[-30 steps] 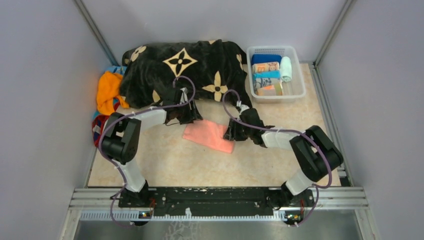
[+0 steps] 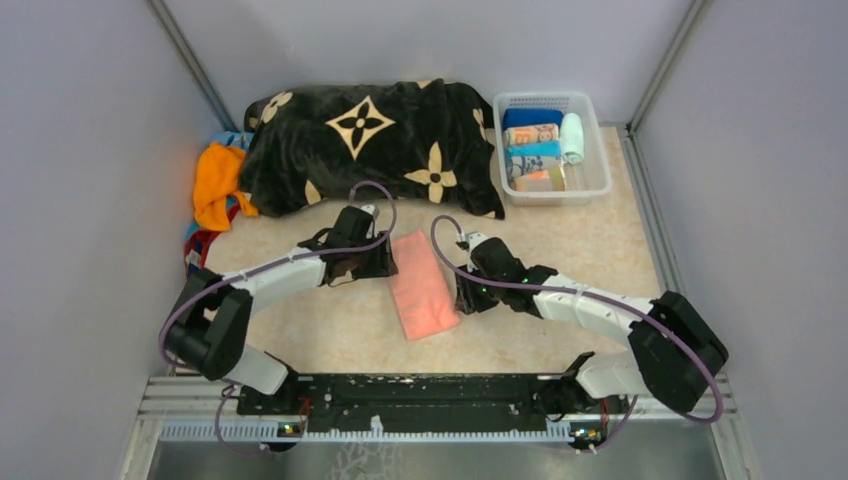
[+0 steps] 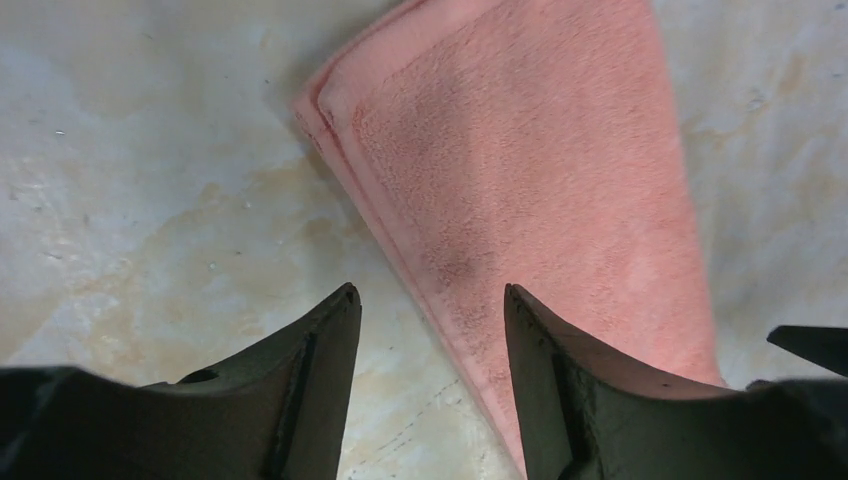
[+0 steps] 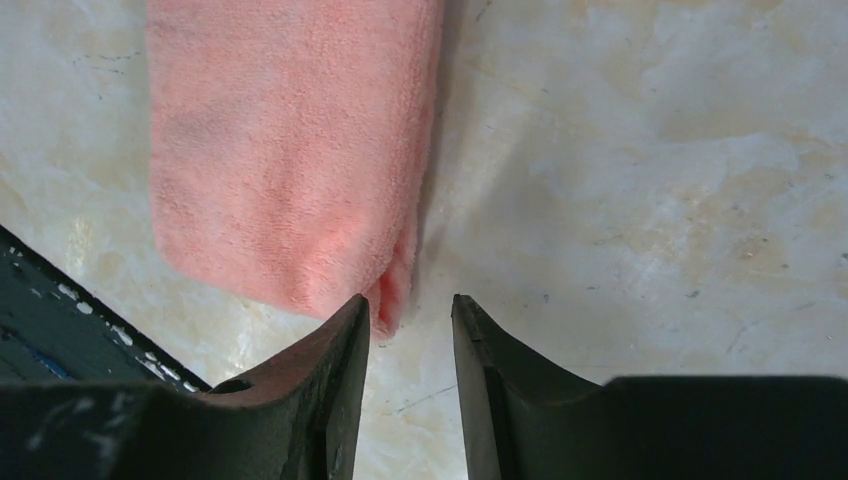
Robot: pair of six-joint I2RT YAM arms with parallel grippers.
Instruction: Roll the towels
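A folded pink towel (image 2: 420, 285) lies lengthwise front to back in the middle of the table, with a folded edge along one side in the left wrist view (image 3: 530, 190). My left gripper is part open above the towel's left long edge, nothing between its fingers. My right gripper is part open just beside the towel's near right corner, where the cloth (image 4: 280, 160) is slightly puckered; nothing shows between its fingers.
A dark patterned blanket (image 2: 300, 150) lies along the back, with orange and coloured cloths (image 2: 215, 185) to its left. A white basket (image 2: 600, 170) with rolled towels stands back right. The table's front is clear, edged by a dark strip (image 2: 430, 400).
The towel has turned from lying crosswise to lengthwise. My left gripper has moved toward the front and left; the right one has moved toward the front and slightly rightward, off the towel.
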